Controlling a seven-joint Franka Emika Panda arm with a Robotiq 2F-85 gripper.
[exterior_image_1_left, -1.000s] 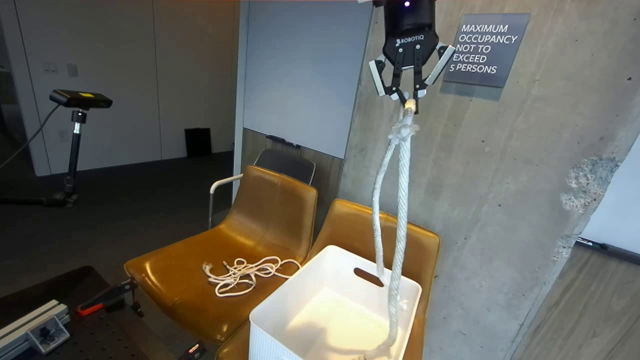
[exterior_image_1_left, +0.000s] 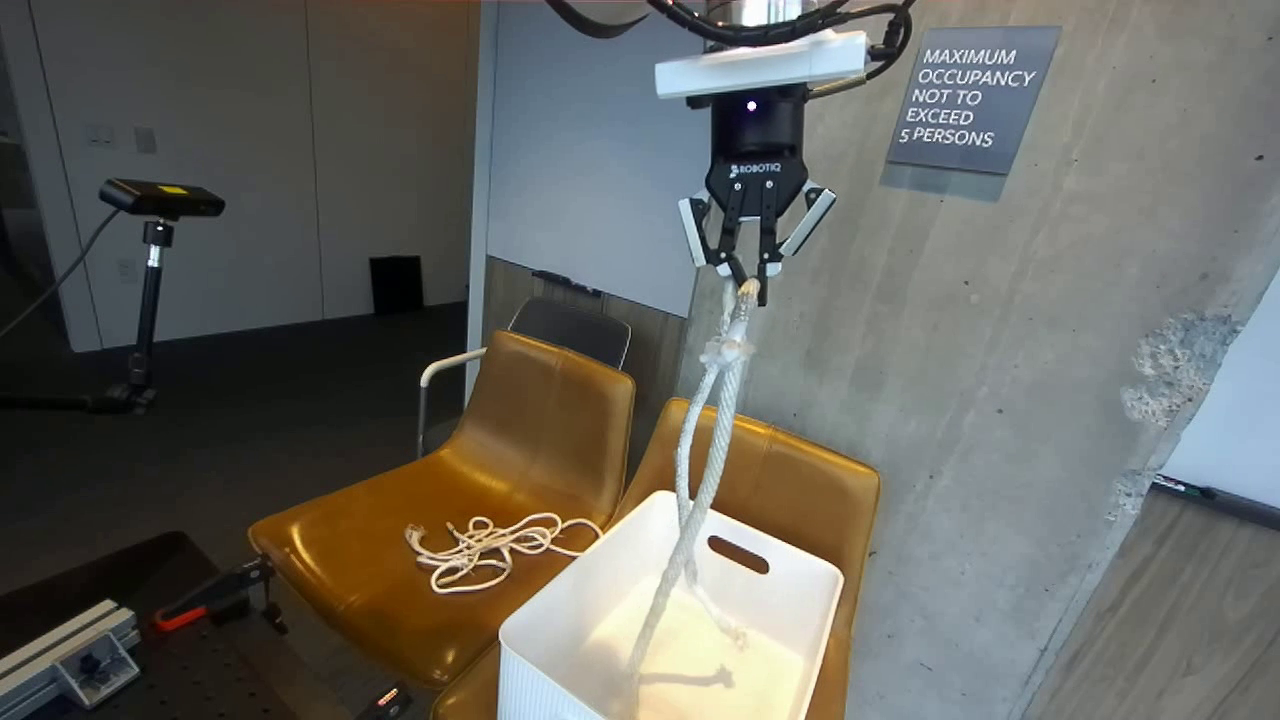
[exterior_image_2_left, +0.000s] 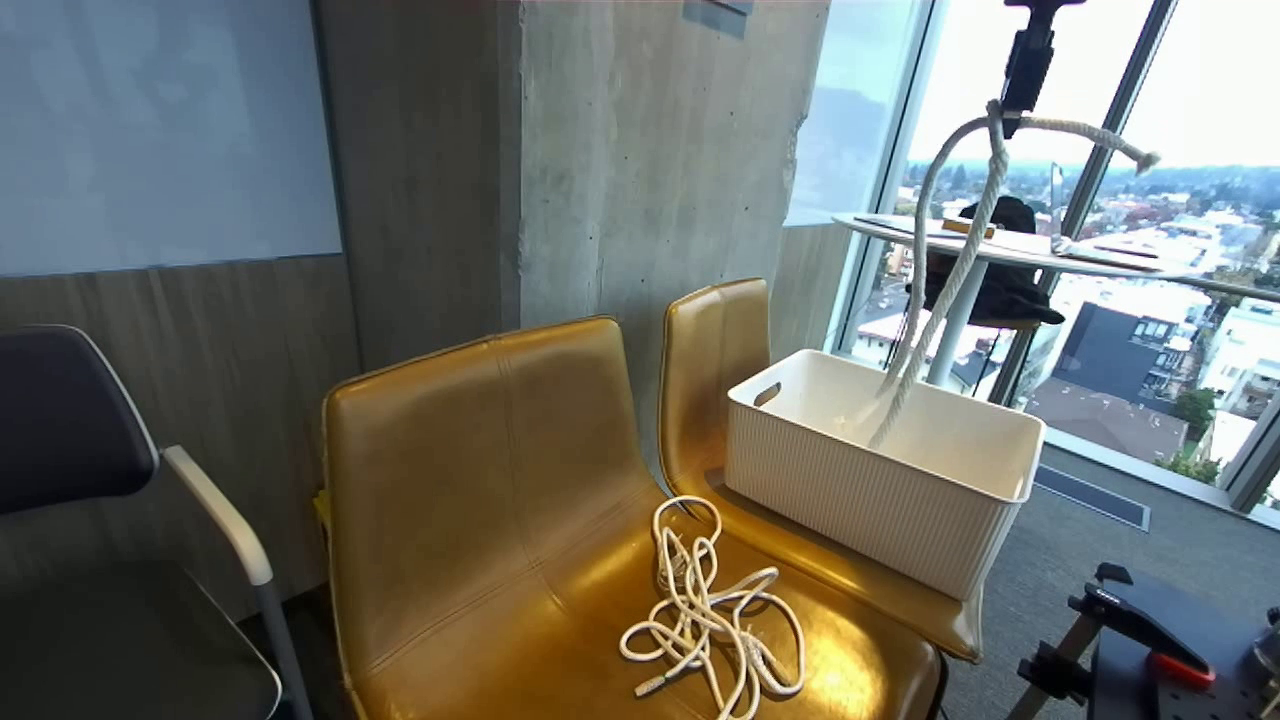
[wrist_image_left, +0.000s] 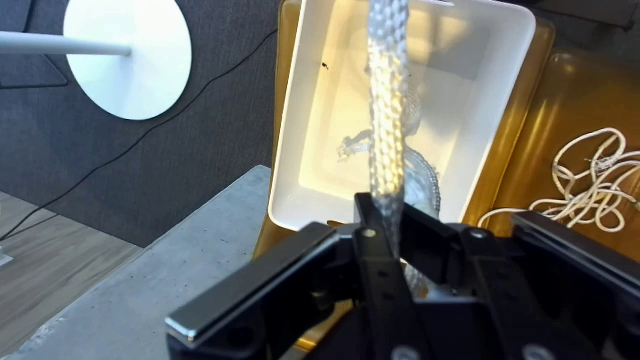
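My gripper (exterior_image_1_left: 747, 283) is shut on a thick white braided rope (exterior_image_1_left: 715, 450), high above the white bin (exterior_image_1_left: 546, 688). Several strands hang from the fingers, and their lower parts reach down inside the bin. In exterior view 2 the rope (exterior_image_2_left: 960, 270) loops over the gripper (exterior_image_2_left: 1011, 120), with one frayed end sticking out to the right. The wrist view has a strand of rope (wrist_image_left: 387, 114) passing close to the camera between the fingers, with the bin (wrist_image_left: 507, 114) below. The thinner white rope (exterior_image_1_left: 486, 550) lies in a loose tangle on the left chair.
Two tan chairs stand side by side; the bin rests on one, and the tangle is on the other chair (exterior_image_2_left: 480, 468). A concrete pillar (exterior_image_1_left: 960, 396) rises behind them. A dark workbench (exterior_image_2_left: 1140, 672) and a white round table (exterior_image_2_left: 1086, 258) are nearby.
In exterior view 1 my gripper has come down and moved left, with the rope still held. The hanging strands have shifted left and sit lower over the bin.
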